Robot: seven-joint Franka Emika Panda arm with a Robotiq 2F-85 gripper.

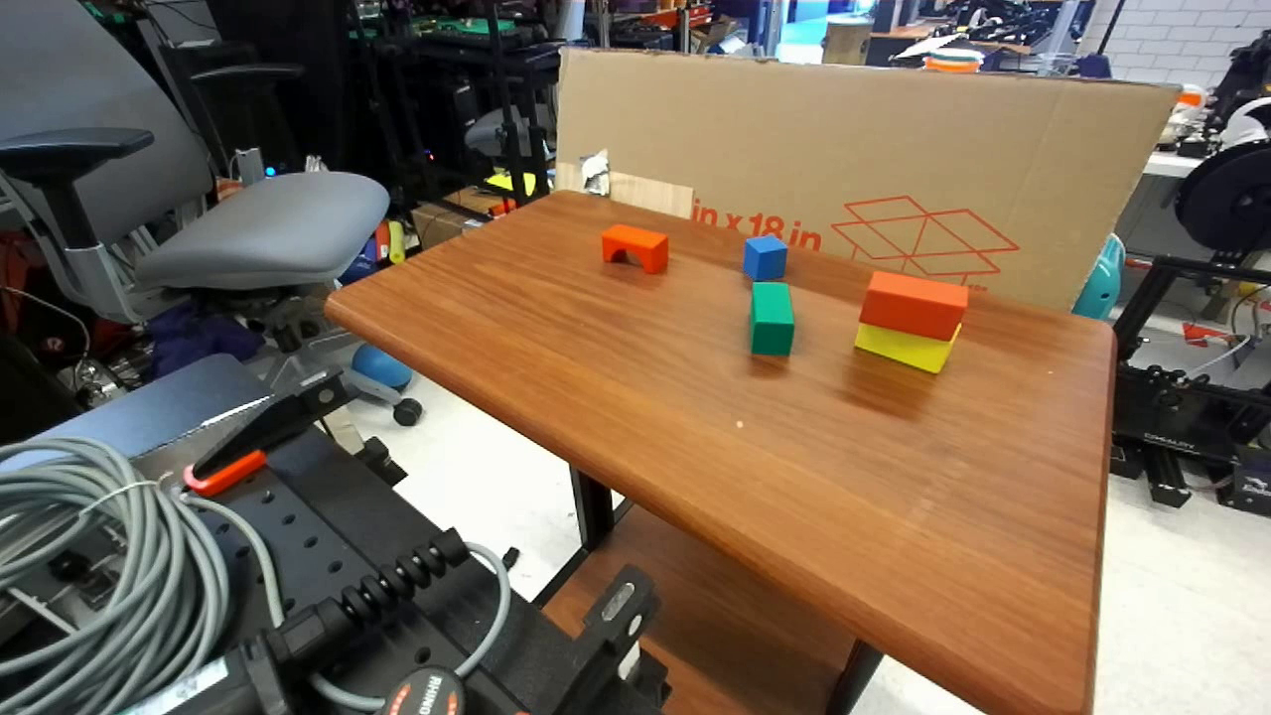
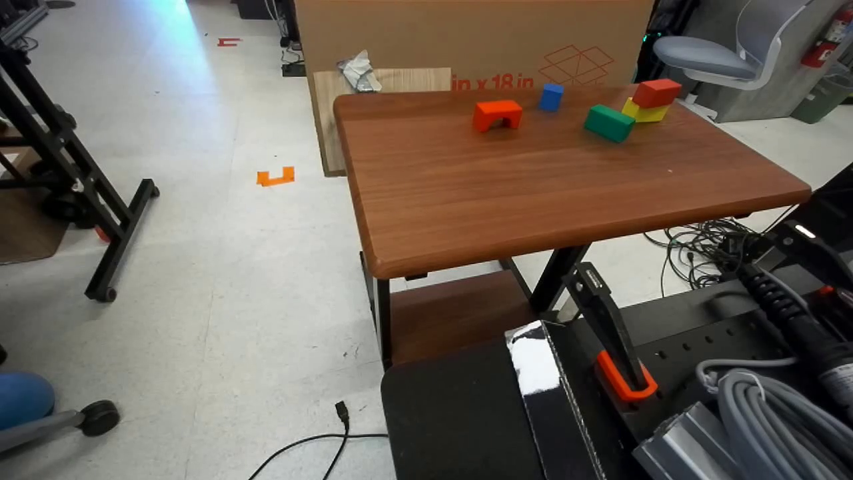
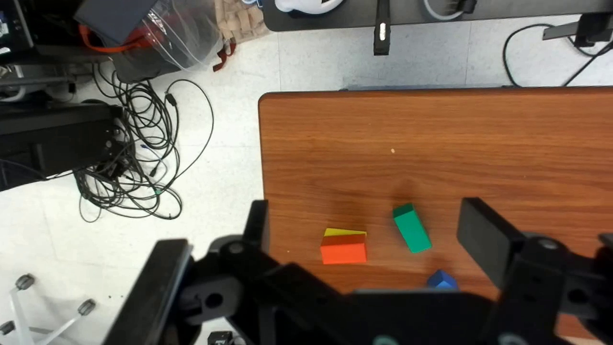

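High above the table my gripper stands open, its fingers wide apart and nothing held between them; neither exterior view shows it. An orange-red block rests on a yellow block toward the table's right side. To their left lies a green block, with a blue block behind it. An orange arch stands farther left, its opening downward. In the wrist view, the red block and green block show between the fingers, while the blue block is partly hidden by the gripper body.
The wooden table is mostly bare across its front half. A tall cardboard sheet stands along its back edge. In front sits a black base with coiled grey cable and a clamp.
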